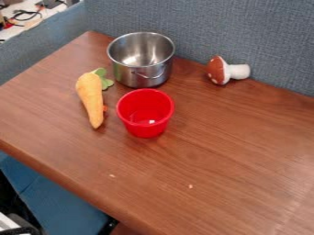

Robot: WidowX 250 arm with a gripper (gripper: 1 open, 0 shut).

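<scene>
On the wooden table, a plush carrot (pixel 90 95) with green leaves lies left of a red cup (pixel 145 113). Behind the cup stands a steel pot (pixel 141 61) with its handle at the front. A toy mushroom (pixel 226 71) with a red-brown cap and white stem lies on its side to the pot's right, near the back padding. The gripper is out of the camera's view.
Grey padded walls (pixel 208 27) border the table at the back and left. Apart from the toy mushroom, the right half and front of the tabletop (pixel 221 165) are clear. Cables show at the top-left corner.
</scene>
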